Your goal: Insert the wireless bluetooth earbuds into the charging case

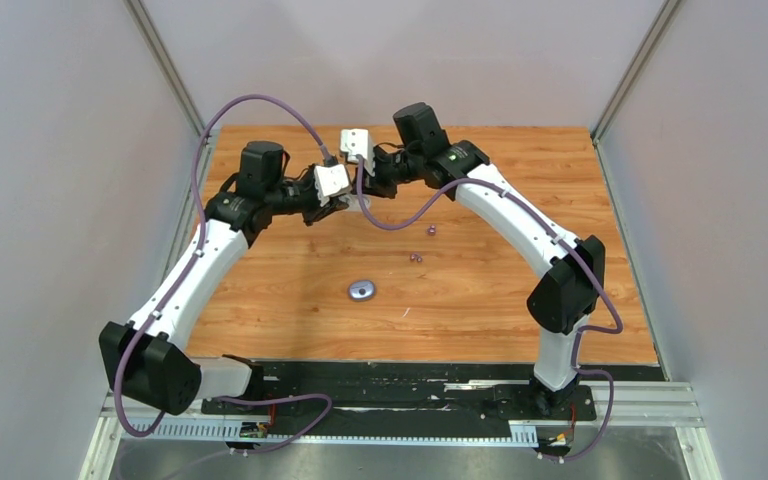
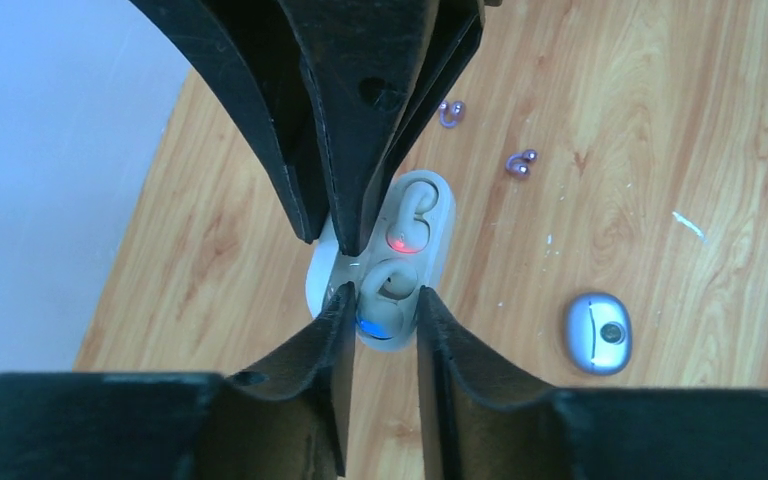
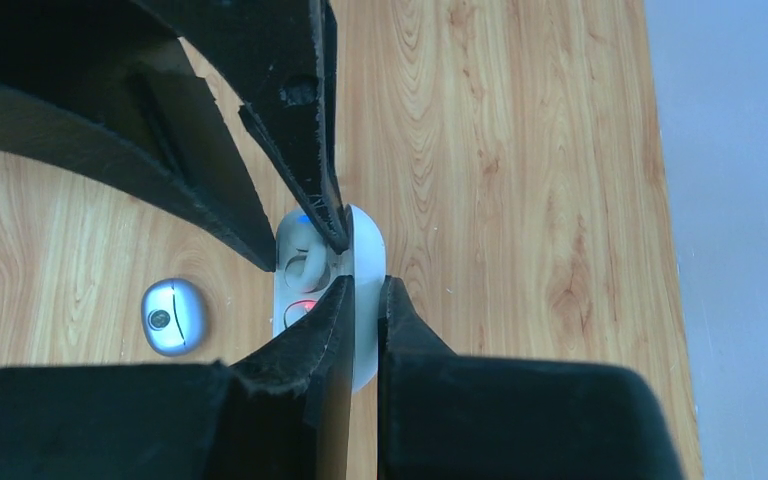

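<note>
The white charging case is held up between both arms; my right gripper is shut on it. In the left wrist view one earbud sits in the upper well with a red light, and another earbud with a blue light is at the lower well. My left gripper is at that lower earbud, fingertips on either side of it; whether they grip it is hard to tell. The case is mostly hidden in the top view.
A silver-blue oval object lies on the wooden table. Small purple pieces lie right of centre. The front of the table is largely clear.
</note>
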